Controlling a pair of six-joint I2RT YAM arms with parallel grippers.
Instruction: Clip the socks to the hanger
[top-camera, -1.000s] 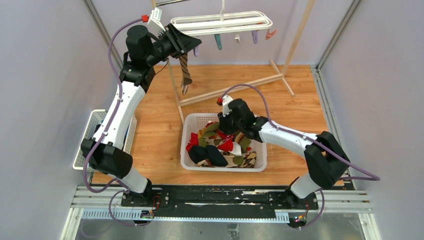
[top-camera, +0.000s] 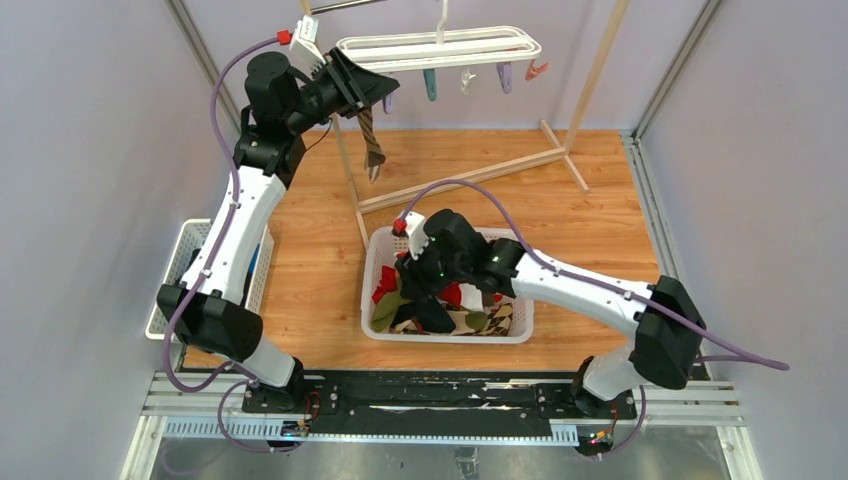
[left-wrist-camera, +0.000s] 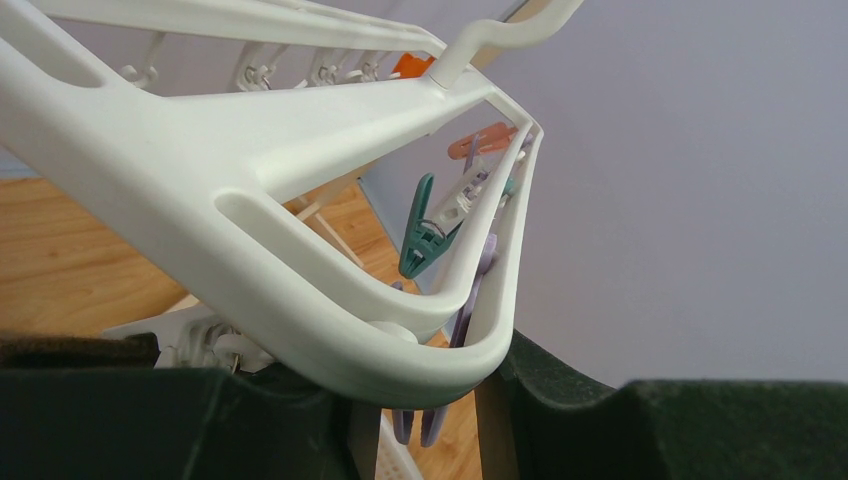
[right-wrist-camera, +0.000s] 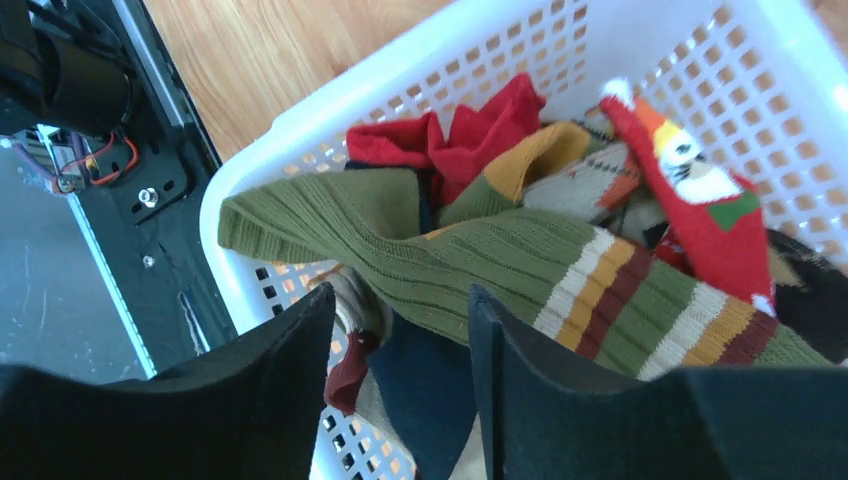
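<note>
An olive sock with white, tan and brown stripes lies across the heap in the white basket, its tip close to the rim. Over it my right gripper has its fingers apart, nothing visibly pinched between them. My left gripper is up at the left end of the white hanger, its fingers spread with a gap between them. A brown sock hangs below that hand; its edge shows beside a white clip. Teal and purple clips dangle from the hanger.
Red, dark and patterned socks fill the basket around the olive one. A wooden stand supports the hanger behind it. Another white basket stands beneath the left arm. Bare wood floor lies to the right.
My right gripper moved leftward over the basket. The olive sock now lies farther left, loose from the fingers. The left arm has barely moved.
</note>
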